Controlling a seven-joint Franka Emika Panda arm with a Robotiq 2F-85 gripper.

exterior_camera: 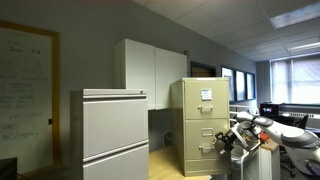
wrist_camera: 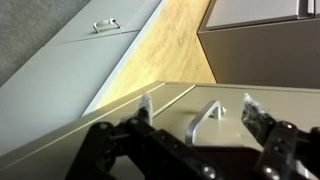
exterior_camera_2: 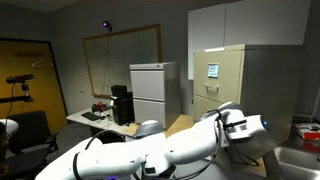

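Observation:
A tan filing cabinet (exterior_camera: pixel 205 95) stands to the right of the room's middle, its drawers closed. Its upper handle (exterior_camera: pixel 206 108) and lower handle (exterior_camera: pixel 207 148) show on the front. In the wrist view, a silver drawer handle (wrist_camera: pixel 203 122) lies about midway between the two spread fingers. My gripper is open and is not closed on that handle; whether a finger touches it I cannot tell. From exterior view 1, the gripper (exterior_camera: pixel 225 142) looks small and dark at the cabinet's right front. The white arm (exterior_camera_2: pixel 180 147) hides part of the cabinet's lower front in exterior view 2.
A light grey filing cabinet (exterior_camera: pixel 115 130) stands left of the tan one, with a wood surface (exterior_camera: pixel 166 163) between them. White wall cupboards (exterior_camera: pixel 148 70) hang behind. A desk with black equipment (exterior_camera_2: pixel 122 103) is farther back.

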